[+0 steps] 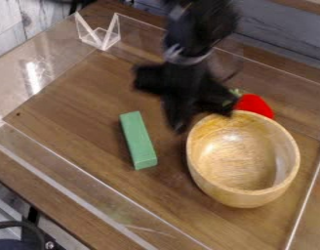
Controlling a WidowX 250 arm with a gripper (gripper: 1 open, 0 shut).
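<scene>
My black gripper (176,98) is raised over the middle of the table, blurred by motion, its fingertips left of and above the wooden bowl (242,180); whether it is open or shut is not clear. A green block (137,139) lies flat on the wooden table (71,107), left of the bowl and below the gripper. The bowl looks empty. A red object (253,106), apparently a vegetable, sits behind the bowl, partly hidden by it and the arm.
A clear plastic piece (99,32) stands at the back left. The left part of the table is bare. A transparent edge runs along the near left side.
</scene>
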